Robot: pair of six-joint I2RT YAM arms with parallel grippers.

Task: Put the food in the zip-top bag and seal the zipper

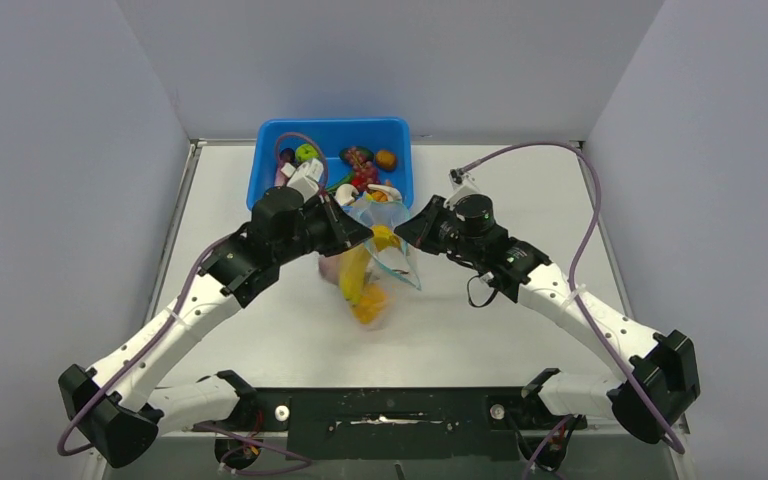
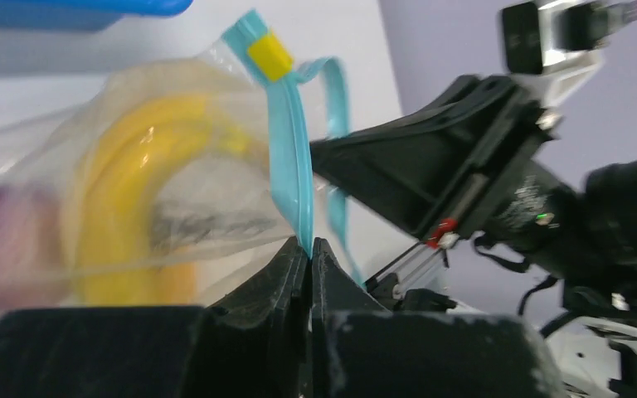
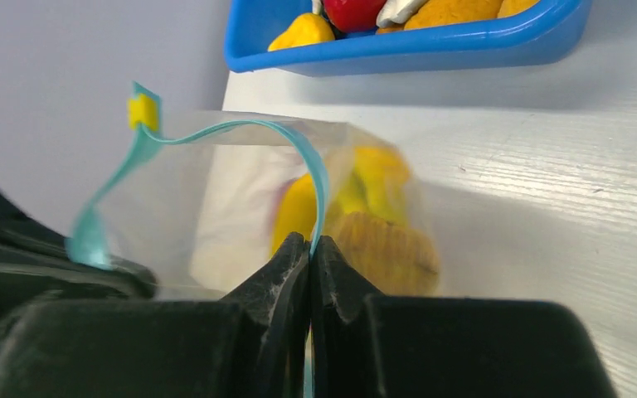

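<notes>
Between the two arms hangs a clear bag with a teal rim, its mouth spread. Through its film show a yellow food item, a purplish item and a tan, lumpy item. My left gripper is shut on one side of the teal rim. On another part of that rim my right gripper is shut as well. A yellow zipper slider sits at one corner of the rim, apart from both grippers; the right wrist view shows the zipper slider too.
At the back a blue bin holds several toy foods, among them a green apple and a kiwi. Bare white table lies to the right and in front.
</notes>
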